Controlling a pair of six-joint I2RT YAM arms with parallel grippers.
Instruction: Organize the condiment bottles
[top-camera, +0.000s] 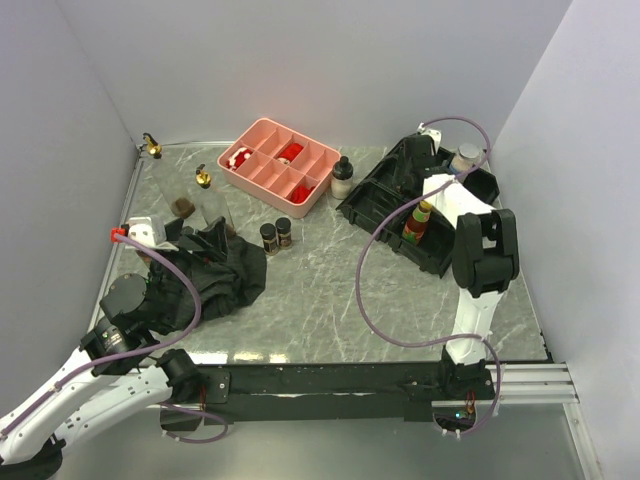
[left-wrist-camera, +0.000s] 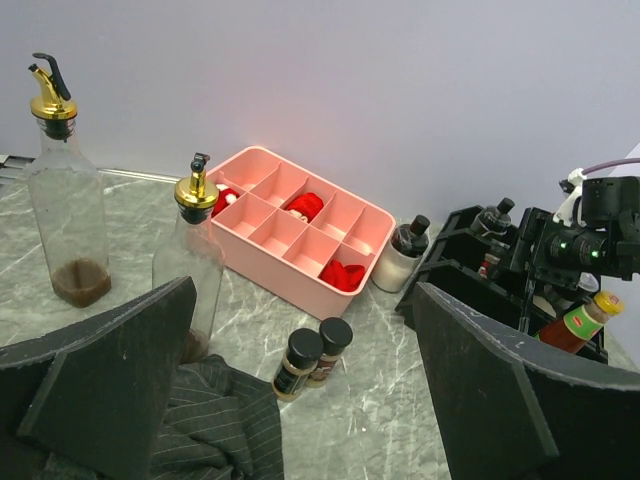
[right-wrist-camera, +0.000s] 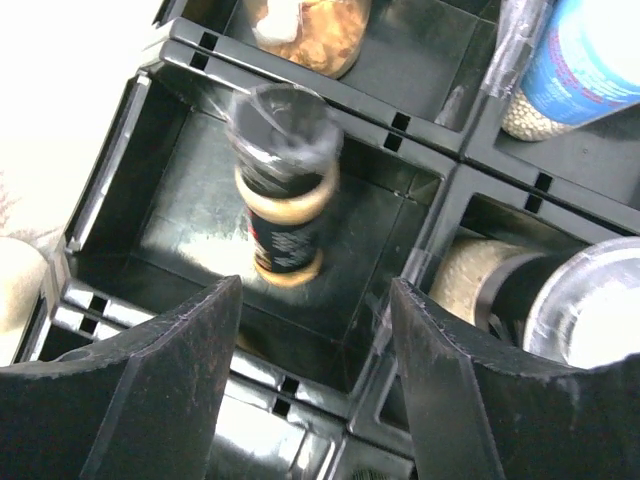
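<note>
A black divided organizer (top-camera: 370, 208) at back right holds a sauce bottle (top-camera: 417, 225), a blue-labelled jar (right-wrist-camera: 590, 60) and other containers. My right gripper is down over it; in its wrist view a small dark jar (right-wrist-camera: 285, 235) stands in the compartment beyond the fingertips, which appear apart. What, if anything, is between them is unclear. My left gripper is open over the left side, nothing between its fingers. Two spice jars (top-camera: 268, 237) stand mid-table; two glass oil bottles (left-wrist-camera: 65, 230) stand at left.
A pink divided box (top-camera: 260, 165) sits at the back, with a white dark-capped bottle (top-camera: 342, 182) beside it. A dark cloth (top-camera: 235, 280) lies under the left arm. The front middle of the table is clear.
</note>
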